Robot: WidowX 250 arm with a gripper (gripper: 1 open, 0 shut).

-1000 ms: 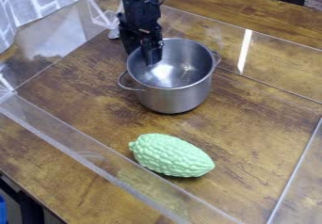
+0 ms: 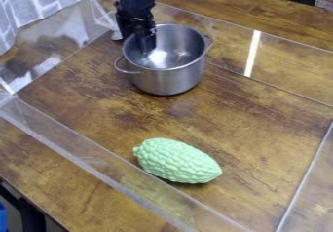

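A steel pot [image 2: 166, 75] with two loop handles stands at the upper middle of the wooden table, inside clear low walls. The black gripper [image 2: 135, 35] hangs over the pot's back left rim, its lower end at or just inside the rim. Its fingertips are dark and small, so whether it is open or shut is unclear. A pale green bumpy vegetable [image 2: 176, 160], like a bitter melon, lies in the lower middle, well apart from the pot.
Clear plastic walls [image 2: 84, 140] border the work area. A small pale object behind the gripper at the back left is mostly hidden. The table [image 2: 247, 124] is bare to the right and left of the vegetable.
The pot has moved back and to the left, away from the vegetable, with the gripper at its rim. The vegetable has not moved.
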